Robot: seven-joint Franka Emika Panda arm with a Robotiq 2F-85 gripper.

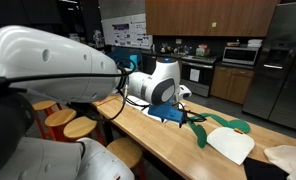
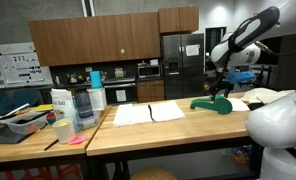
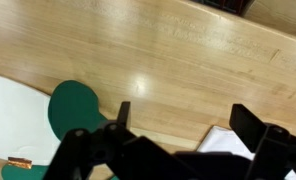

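A dark green flat item (image 3: 73, 108), perhaps cloth, lies on the wooden table (image 3: 178, 60) at the lower left of the wrist view. It partly overlaps a white flat piece (image 3: 16, 118). My gripper is open above the table; its two black fingers stand wide apart, with only bare wood showing between the tips. Another white sheet (image 3: 226, 141) shows beneath the right finger. From exterior view 1, the green item (image 1: 198, 132) is just to the right of the gripper, beside a rounded white piece (image 1: 231, 145).
Black cloth (image 1: 265, 170) and a pale sheet (image 1: 288, 157) occupy the table's right side. White sheets (image 2: 166, 111) lie farther along the table. A white snack bag and a blue-lidded container (image 2: 63, 104) stand near the other end. Stools (image 1: 63, 118) line one edge.
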